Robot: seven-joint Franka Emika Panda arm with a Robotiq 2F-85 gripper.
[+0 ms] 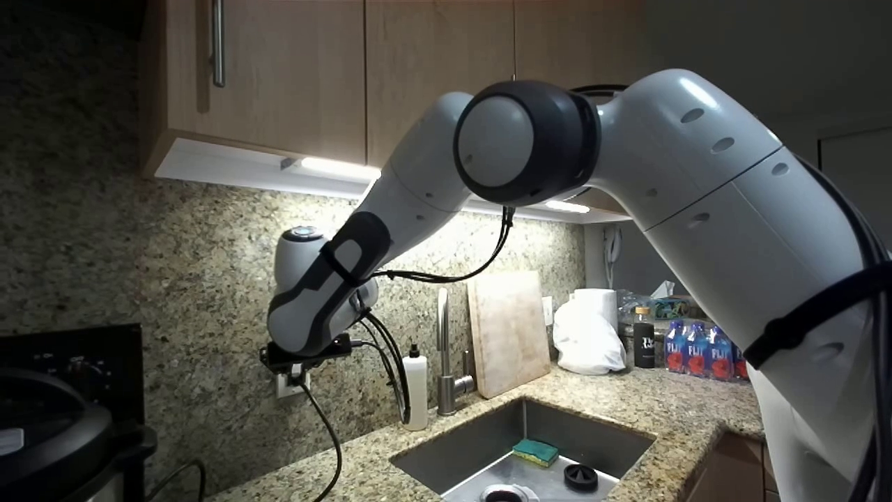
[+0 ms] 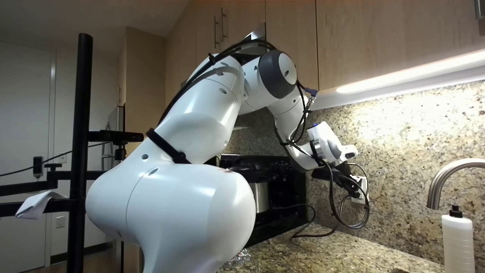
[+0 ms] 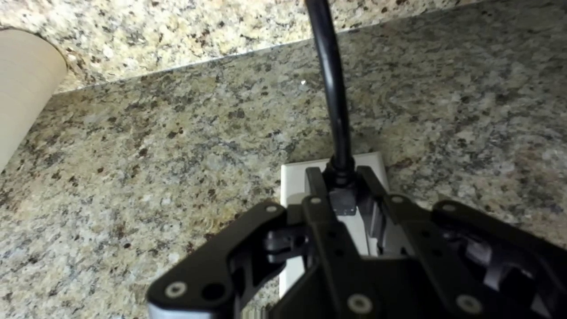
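Observation:
In the wrist view my gripper is shut on a black plug [image 3: 343, 199], one finger on each side of it. A black cord [image 3: 333, 79] runs from the plug toward the counter. Right behind the plug is the white wall outlet [image 3: 292, 183], partly covered by my fingers. Whether the prongs sit inside the outlet is hidden. From the first exterior side, the gripper [image 1: 294, 372] is at the outlet plate [image 1: 286, 389], with the cord [image 1: 330, 435] hanging to the counter. The second exterior view shows the outlet [image 2: 362, 191] beside the gripper.
A white bottle [image 1: 414, 393] and the faucet [image 1: 444, 351] stand right of the outlet, by the sink [image 1: 535, 418]. The black cooker [image 1: 58, 435] is at the left. Upper cabinets [image 1: 276, 75] overhang the arm.

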